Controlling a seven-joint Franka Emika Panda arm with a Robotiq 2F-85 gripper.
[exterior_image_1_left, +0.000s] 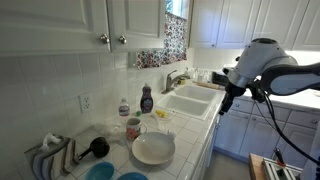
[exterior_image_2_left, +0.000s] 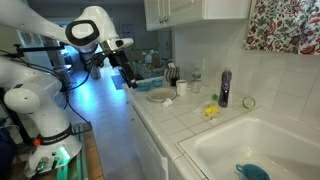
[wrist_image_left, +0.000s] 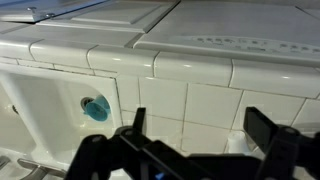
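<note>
My gripper stands open at the bottom of the wrist view, its black fingers wide apart with nothing between them. In the first exterior view the gripper hangs at the end of the arm on the right, in front of the counter and clear of everything on it. A cream bowl rests on the white tiled counter. Two blue dishes, one of them a blue bowl, lie nearer the camera. In the sink is a teal object, seen also in the wrist view.
A dark bottle, a clear bottle, a mug and a yellow item stand toward the wall. A black saucepan and a rack are at the left end. Bare tiles lie between bowl and sink.
</note>
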